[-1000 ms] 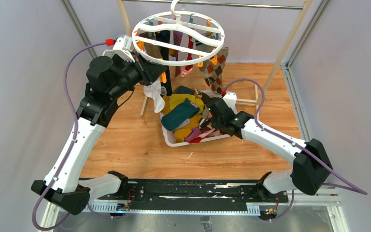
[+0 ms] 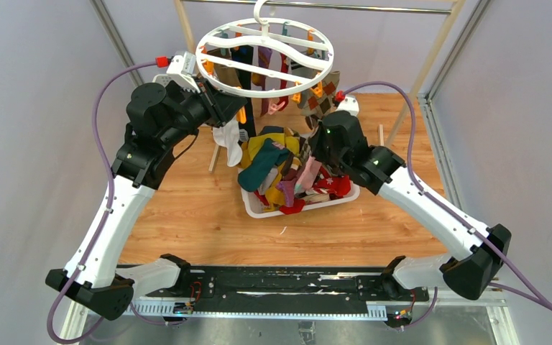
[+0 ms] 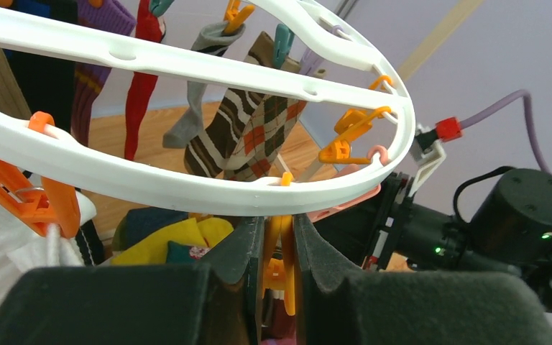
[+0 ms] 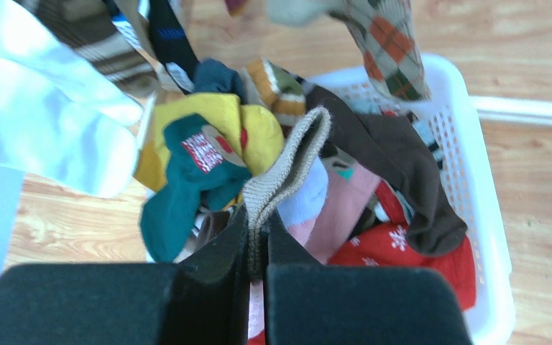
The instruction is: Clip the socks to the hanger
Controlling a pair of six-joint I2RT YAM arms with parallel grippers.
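At the rim of the round white hanger (image 2: 264,92), my left gripper is shut on an orange clip (image 3: 288,287). My right gripper is shut on a sock (image 4: 287,162) with a beige cuff, held up over the pile; in the top view it is below the hanger's right side. Several socks, such as the argyle sock (image 3: 266,129) and red sock (image 3: 142,79), hang from coloured clips on the hanger.
A white basket (image 4: 489,273) full of mixed socks stands on the wooden floor (image 2: 316,241) below. A wooden stand with a metal bar (image 2: 374,8) is at the back, between side walls.
My right gripper has risen from the basket and moved up in the top view, with socks below it shifting. The left arm stays still at the hanger.
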